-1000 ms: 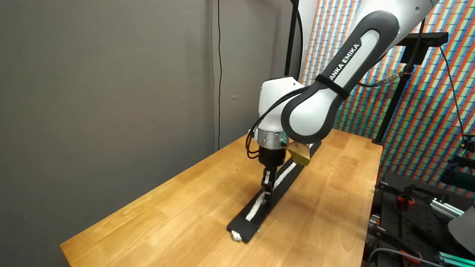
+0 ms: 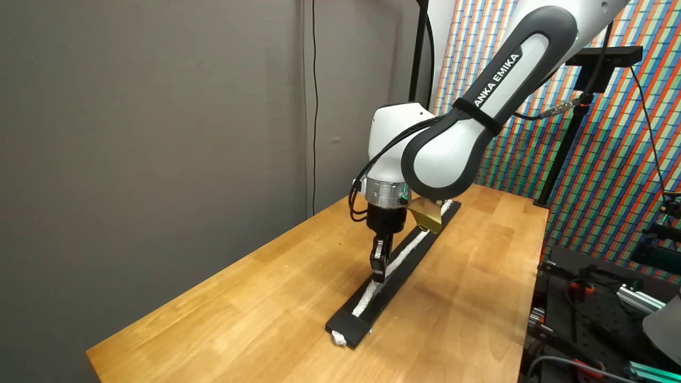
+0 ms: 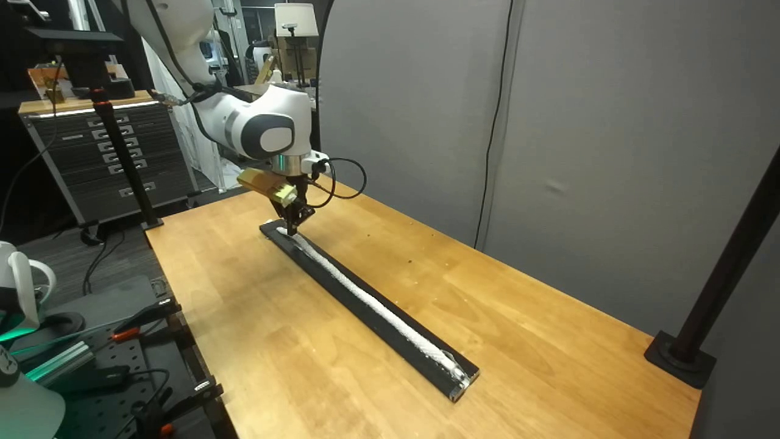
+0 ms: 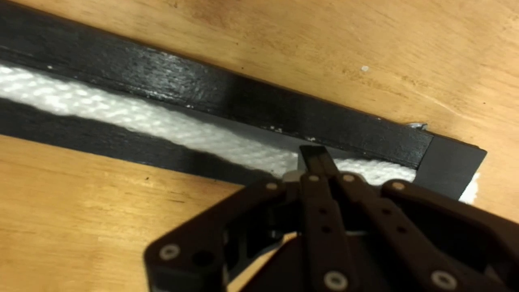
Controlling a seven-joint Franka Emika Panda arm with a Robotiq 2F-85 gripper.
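A white braided rope (image 4: 131, 114) lies along the groove of a long black channel (image 4: 160, 73) on the wooden table. One rope end sticks out past the black cap (image 4: 450, 168) at the channel's end. In exterior view 1 my gripper (image 2: 379, 279) points down over the rope, close to that capped end. Its fingers (image 4: 318, 163) are together in the wrist view, with nothing visible between them. They cover a short piece of the rope; whether the tips touch it I cannot tell. In exterior view 2 the rope (image 3: 365, 296) runs the channel's full length.
Bare tabletop (image 3: 570, 351) lies on both sides of the channel. A grey wall (image 2: 191, 127) borders one long edge. A black stand (image 3: 684, 355) rises from the table's near right corner in exterior view 2.
My gripper has risen slightly and shifted a little to the left in exterior view 1. The channel and the rope look unmoved.
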